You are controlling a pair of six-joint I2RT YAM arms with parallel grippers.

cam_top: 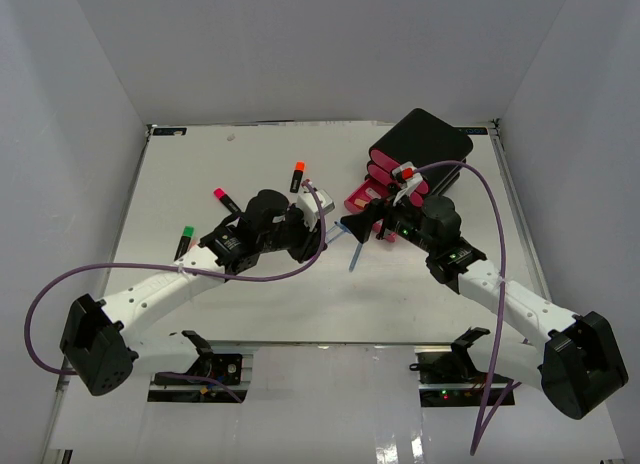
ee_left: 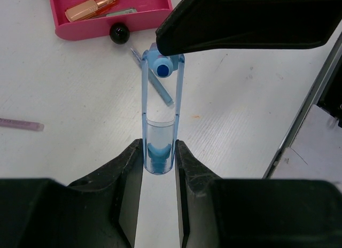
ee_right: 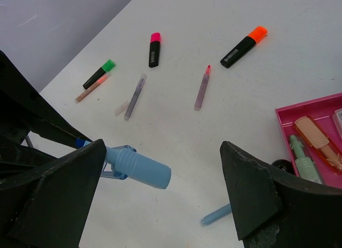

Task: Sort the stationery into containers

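Note:
A see-through light-blue tube-shaped item (ee_left: 160, 101) is gripped at its lower end by my left gripper, which is shut on it. Its blue far end (ee_right: 144, 169) reaches between the spread fingers of my right gripper; that gripper is open, and a gap shows on the right of the item. One dark right finger (ee_left: 246, 21) looms over the item's tip in the left wrist view; whether they touch I cannot tell. The pink container (ee_right: 285, 119) holds a brown-orange piece (ee_right: 315, 136) and a greenish tube (ee_right: 306, 165). On the table lies a slim blue pen (cam_top: 356, 256).
Orange-capped (ee_right: 246, 46), pink-capped (ee_right: 154, 50) and green-capped (ee_right: 98, 74) black highlighters lie scattered on the left side, with several slim pens near them. A large black case (cam_top: 420, 149) stands at the back right. The table's front middle is clear.

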